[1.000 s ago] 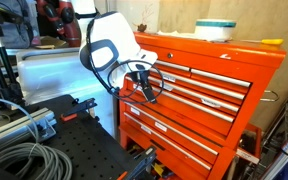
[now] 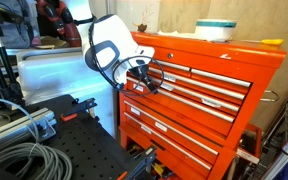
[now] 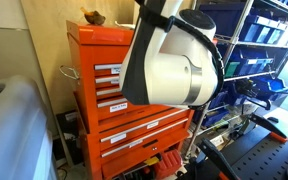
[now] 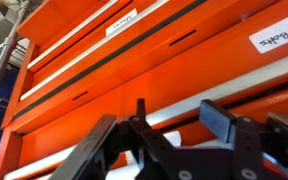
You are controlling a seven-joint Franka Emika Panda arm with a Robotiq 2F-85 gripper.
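Observation:
A red tool chest (image 2: 209, 120) with several drawers and pale handle strips stands before the white arm (image 2: 111, 45). Close to its drawer fronts is my gripper (image 2: 152, 86). In the wrist view the two dark fingertips of the gripper are apart, with a gap between them. A white drawer handle strip (image 4: 189, 103) runs slantwise behind that gap; whether the fingers touch it, I cannot tell. One drawer bears a white label (image 4: 277, 33) with handwriting. In the second exterior view the arm (image 3: 169, 65) hides the gripper.
On the chest top lie a white round container (image 2: 216, 30) and a yellow-handled item (image 2: 272, 41). A low drawer or bin with tools (image 3: 162, 165) sits at the chest's foot. Coiled grey cable (image 2: 29, 160) lies at the near left, beside the dark table (image 2: 89, 145).
The arm has shifted slightly to the right, and my gripper is a little higher against the drawer fronts. The chest and its drawers look the same.

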